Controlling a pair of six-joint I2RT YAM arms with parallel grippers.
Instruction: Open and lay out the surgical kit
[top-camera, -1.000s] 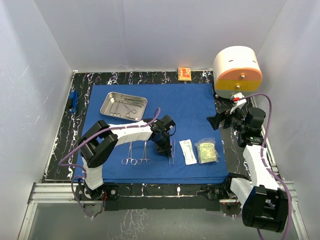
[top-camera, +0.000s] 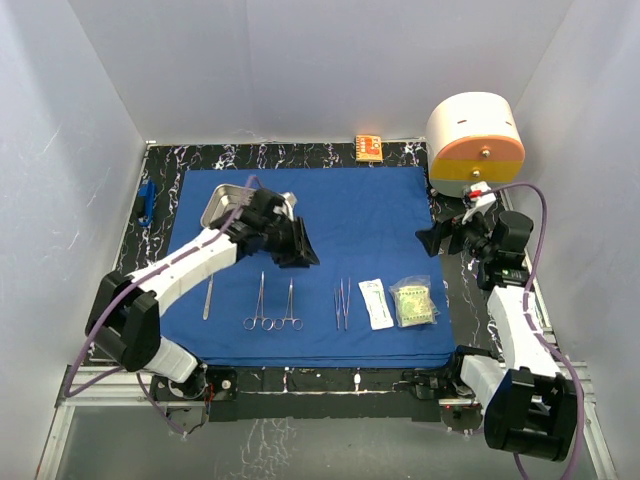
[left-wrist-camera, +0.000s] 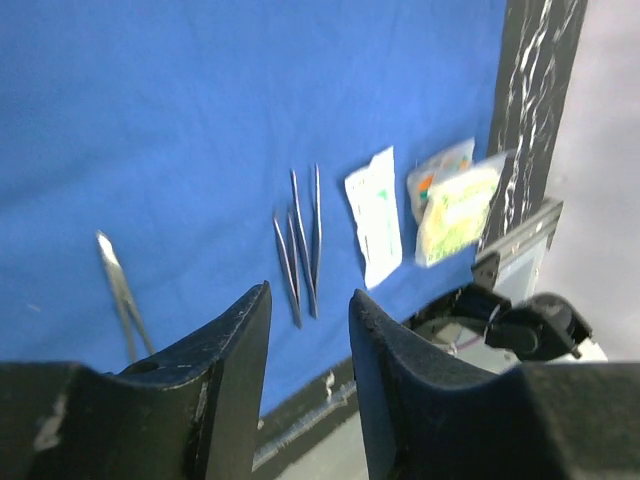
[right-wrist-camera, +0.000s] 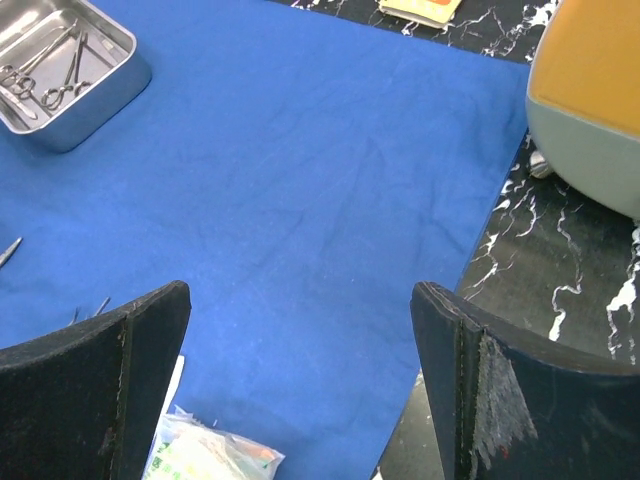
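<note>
On the blue cloth (top-camera: 370, 220) lie two scissor-like clamps (top-camera: 260, 305), a long thin instrument (top-camera: 208, 298), slim tweezers (top-camera: 345, 305), a white packet (top-camera: 376, 304) and a bagged gauze pack (top-camera: 414, 301). The steel tray (right-wrist-camera: 100, 100) holds more instruments; from above my left arm partly covers it. My left gripper is raised over the cloth, fingers apart, nothing seen between them. My right gripper hovers open by the cloth's right edge, empty.
An orange-yellow drawer unit (top-camera: 475, 150) stands at back right, with an orange box (top-camera: 368, 148) beside it. A blue object (top-camera: 147, 202) lies on the marble at far left. The cloth's back right is clear.
My left gripper has lifted from the tweezers and moved up and left toward the tray, now partly covering it in the top view. The right arm is nearly still.
</note>
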